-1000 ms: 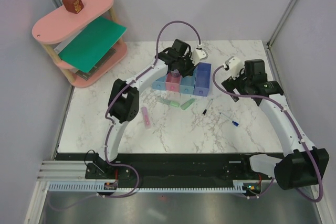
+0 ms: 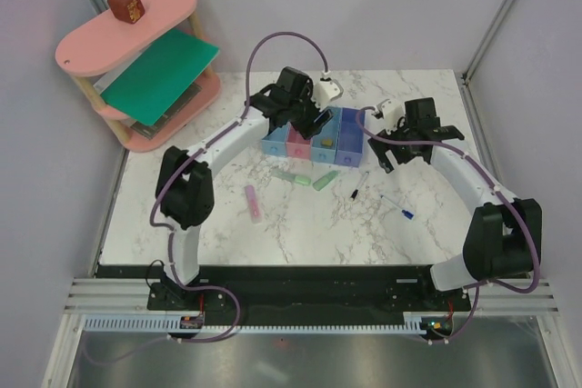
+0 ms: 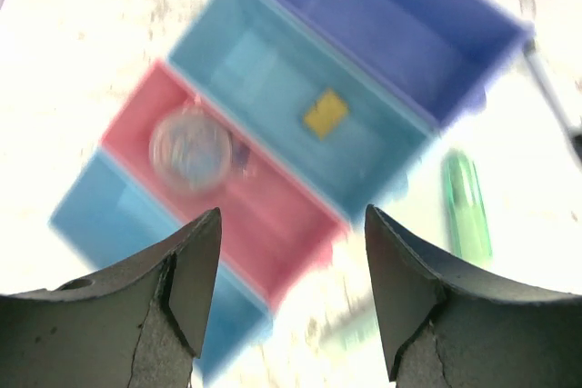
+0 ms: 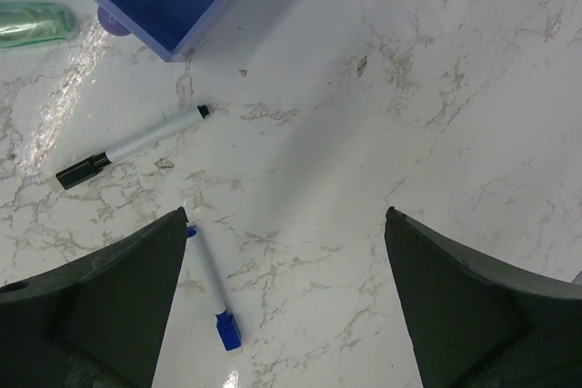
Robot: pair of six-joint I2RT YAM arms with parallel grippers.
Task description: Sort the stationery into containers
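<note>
My left gripper stands open over the bins: a pink bin [image 3: 273, 215] holding a clear round object [image 3: 191, 152], light blue bins [image 3: 264, 61] either side, one with a yellow piece [image 3: 325, 114], and a dark blue bin [image 3: 382, 15]. My right gripper is open above the right side, facing a black-capped marker [image 4: 150, 138] and a blue-capped marker [image 4: 207, 274]. A green tube [image 3: 466, 206], a second green item [image 2: 291, 177] and a pink stick [image 2: 253, 203] lie loose on the table.
A pink tiered shelf [image 2: 136, 6] with a green board and brown box stands at back left. The marble table [image 2: 327, 233] is clear at the front and far right.
My left gripper has drawn back slightly toward the left over the bins. My right gripper has moved a little left, toward the markers.
</note>
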